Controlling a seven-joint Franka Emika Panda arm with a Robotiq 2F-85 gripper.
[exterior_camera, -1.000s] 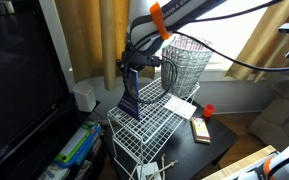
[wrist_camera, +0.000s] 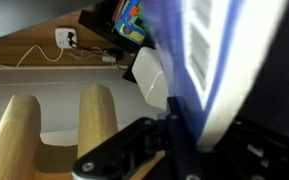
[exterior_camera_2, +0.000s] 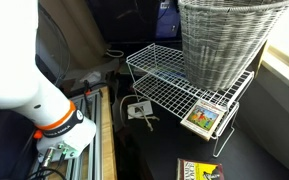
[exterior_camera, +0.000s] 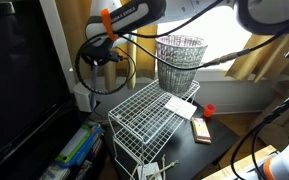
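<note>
In exterior view 1 my gripper [exterior_camera: 94, 62] is high at the left, near the curtain and the dark screen. It is shut on a thin, dark blue item [exterior_camera: 93, 80] that hangs below it. In the wrist view this blue and white item [wrist_camera: 196, 60] is close to the lens and blurred, covering much of the right side. What it is cannot be told. The white wire rack [exterior_camera: 149, 118] stands below and to the right of my gripper, apart from it.
A grey wicker basket [exterior_camera: 180, 62] stands on the rack's far end, with a picture-covered case [exterior_camera_2: 202, 118] near it. Another case [exterior_camera_2: 199, 170] and a red cup [exterior_camera: 209, 110] are on the dark table. Books [exterior_camera: 79, 148] stand in a row at the left.
My gripper has moved left and upward, from above the rack to beside the curtain. The dark blue item has gone along with it. Rack and basket look unmoved.
</note>
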